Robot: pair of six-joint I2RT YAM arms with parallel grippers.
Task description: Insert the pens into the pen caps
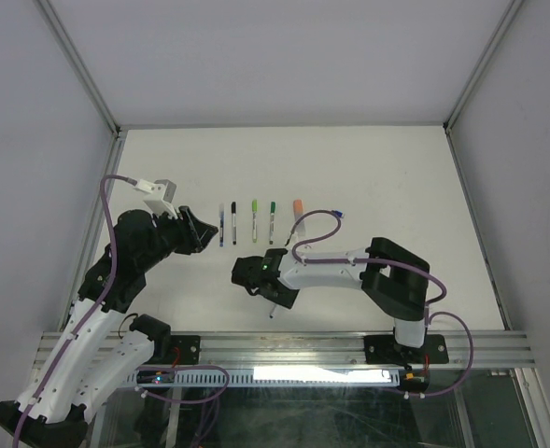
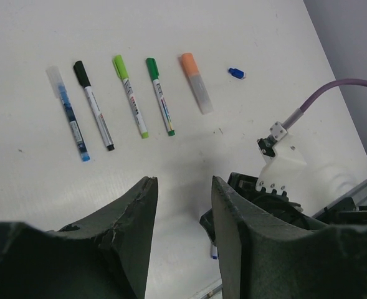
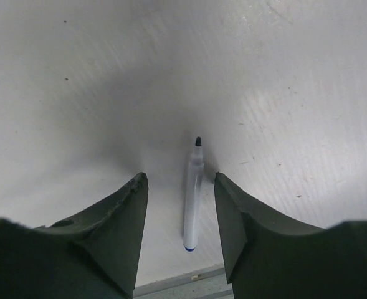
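A white uncapped pen (image 3: pixel 193 199) with a dark tip lies between the open fingers of my right gripper, close to the table. A small blue cap (image 2: pixel 237 73) lies at the back right. A row holds a blue pen (image 2: pixel 72 124), a black pen (image 2: pixel 96 112), a light-green pen (image 2: pixel 131 103), a green pen (image 2: pixel 161 103) and an orange-capped marker (image 2: pixel 198 90). My left gripper is raised left of the row, open, with nothing between its fingers.
The white table (image 1: pixel 181 159) is otherwise clear at the back and right. Metal rails (image 1: pixel 284 345) run along its front edge, and walls enclose the sides and back.
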